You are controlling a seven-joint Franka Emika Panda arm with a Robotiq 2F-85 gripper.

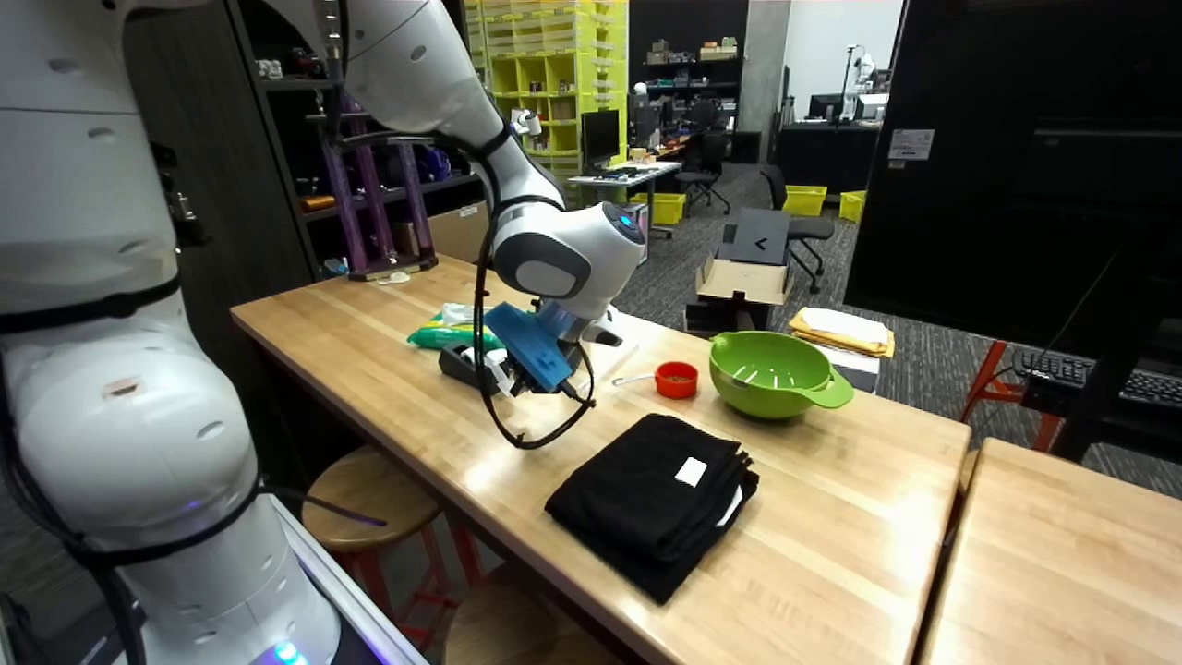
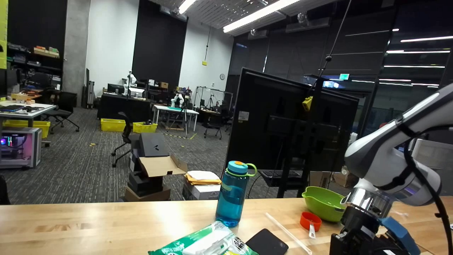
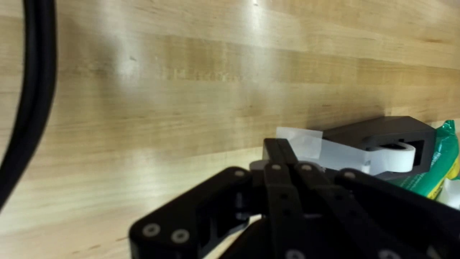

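Note:
A black tape dispenser lies at the right of the wrist view, carrying a white roll of tape. From the roll a translucent strip of tape reaches left to my gripper. The fingers are shut together, and their tips overlap the strip's end region; I cannot tell whether the tape is pinched between them. In exterior view 1 the dispenser sits left of the gripper, partly behind the black cable and blue part on my wrist. The fingertips are hidden there.
Green packaging touches the dispenser's far side in view. A red measuring cup, a green colander and folded black cloth stand to the right. A blue bottle and a black flat pad are nearby.

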